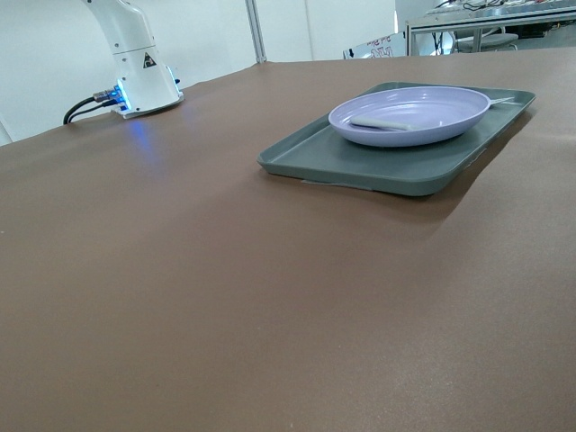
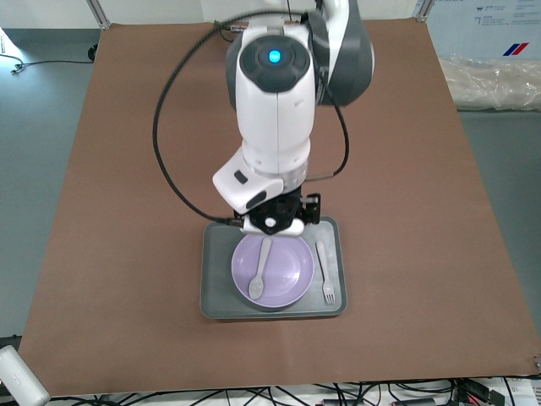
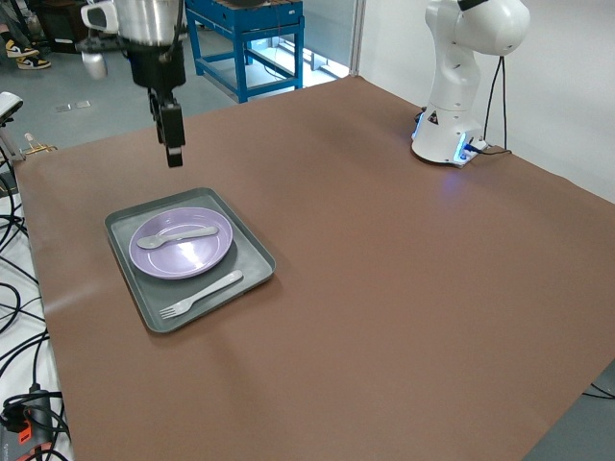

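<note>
A grey tray [image 2: 215, 288] holds a lilac plate [image 2: 287, 279] with a pale spoon [image 2: 257, 279] lying on it, and a pale fork [image 2: 327, 279] to the plate's right in the left camera view. The arm's head hangs over the tray's rear edge in that view. In the right camera view my gripper [image 3: 173, 154] hangs downward above the tray, apart from it; whether it is open or shut is unclear. The top view shows the plate [image 1: 432, 117] and tray, but not the gripper.
The brown table [image 2: 127, 237] is clear around the tray. Cables run along the table's outer edge, and the arm's white base [image 3: 442, 139] stands at the far side in the right camera view.
</note>
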